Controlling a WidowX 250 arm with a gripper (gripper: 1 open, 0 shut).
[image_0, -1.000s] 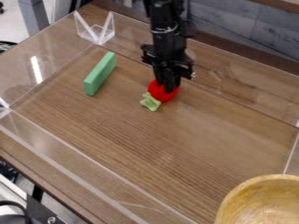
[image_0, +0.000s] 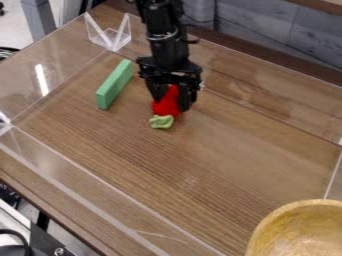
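My black gripper (image_0: 166, 82) reaches down from the top of the camera view onto a red object (image_0: 166, 106) with a small light-green part (image_0: 162, 122) at its lower end, resting on the wooden table (image_0: 160, 180). The gripper is over and partly in front of the red object; whether it touches it is unclear. The fingertips are hard to make out.
A green block (image_0: 115, 83) lies to the left. A clear plastic container (image_0: 110, 33) stands at the back left. A yellow bowl (image_0: 297, 235) sits at the bottom right. The table's middle and right are otherwise clear.
The gripper and red object have shifted slightly left, toward the green block, and the red object with its light-green part has turned more upright in the view.
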